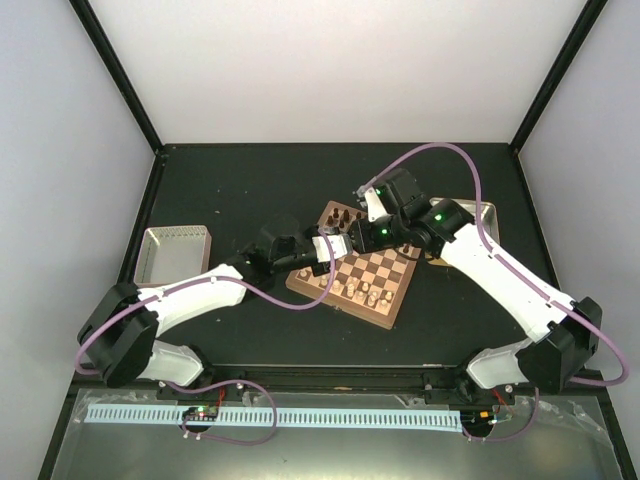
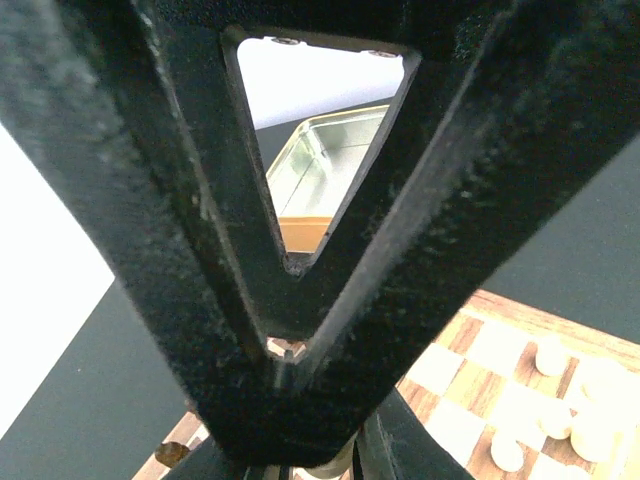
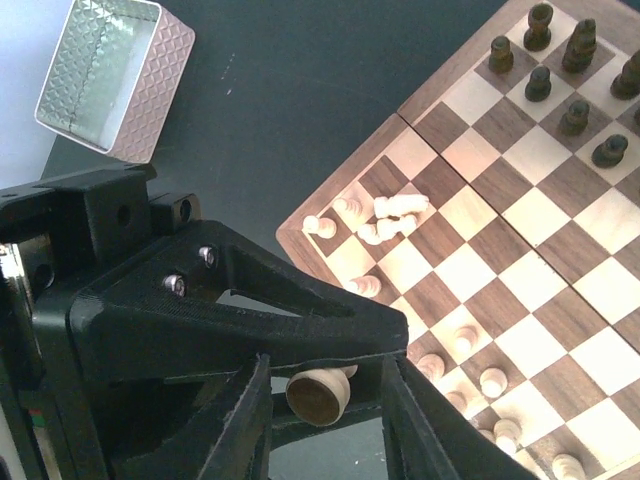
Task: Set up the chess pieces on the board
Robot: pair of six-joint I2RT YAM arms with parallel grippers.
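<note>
The chessboard (image 1: 370, 290) lies at table centre, dark pieces (image 3: 580, 45) at its far end, light pieces (image 3: 390, 225) nearer, some lying down. Above it the two grippers meet. My left gripper (image 1: 340, 245) is shut on a light piece (image 3: 316, 396), seen base-out in the right wrist view. My right gripper has its fingers either side of that piece, apparently apart from it; in the left wrist view the black gripper parts hide most of the piece.
A white basket (image 1: 172, 258) stands at the left of the table. A tray (image 2: 330, 150) stands behind the right arm. The table front is clear.
</note>
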